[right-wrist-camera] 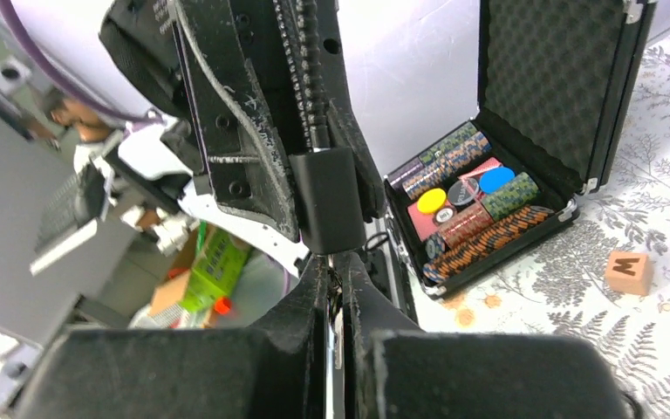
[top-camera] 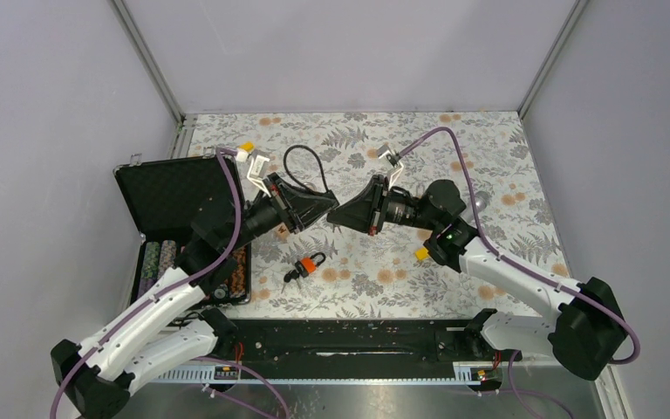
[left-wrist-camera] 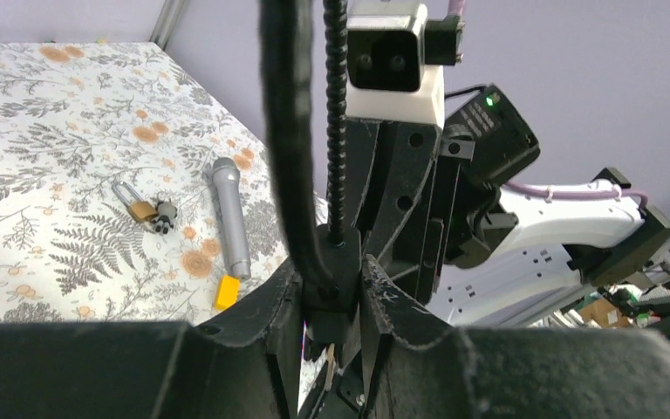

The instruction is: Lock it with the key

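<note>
My two grippers meet in mid-air over the table's middle. The left gripper point(top-camera: 323, 201) is shut on a black cable lock, whose cable point(top-camera: 301, 148) loops upward; in the right wrist view its dark body point(right-wrist-camera: 327, 196) hangs between both grippers. The right gripper point(top-camera: 342, 216) points at the lock body from the right, shut on a small metal key point(right-wrist-camera: 331, 262) at the lock's underside; how far the key is inserted cannot be told.
An open case of chips point(right-wrist-camera: 480, 214) stands at the left. A padlock with orange body point(top-camera: 305, 264), a wooden block point(right-wrist-camera: 628, 271), a yellow piece point(top-camera: 421, 253) and a grey microphone point(left-wrist-camera: 231, 218) lie on the table.
</note>
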